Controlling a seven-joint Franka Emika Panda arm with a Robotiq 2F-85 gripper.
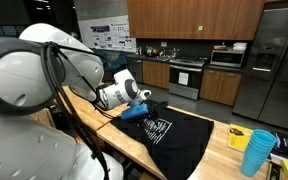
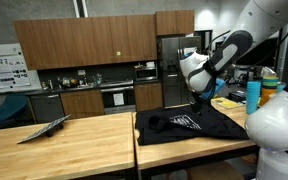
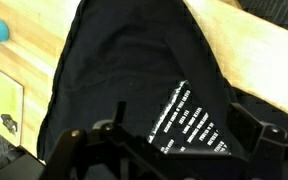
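Observation:
A black cloth, looking like a shirt with white print (image 3: 194,115), lies spread over the wooden table (image 1: 212,165). Its dark fabric (image 3: 124,55) fills most of the wrist view, with bare wood at the upper right. My gripper stands open over the printed part, its dark fingers (image 3: 106,140) wide apart and nothing held between them. In exterior view 1 the gripper (image 1: 156,106) is low over the cloth (image 1: 179,140); whether it touches the fabric cannot be told. The cloth (image 2: 159,125) looks bunched at its left end in exterior view 2.
A blue cup stack (image 1: 256,153) stands at the table's right, near a yellow item (image 1: 240,136) and several small things. Bare table (image 2: 59,150) extends widely on the left in exterior view 2. Kitchen cabinets and a fridge (image 1: 269,70) are far behind.

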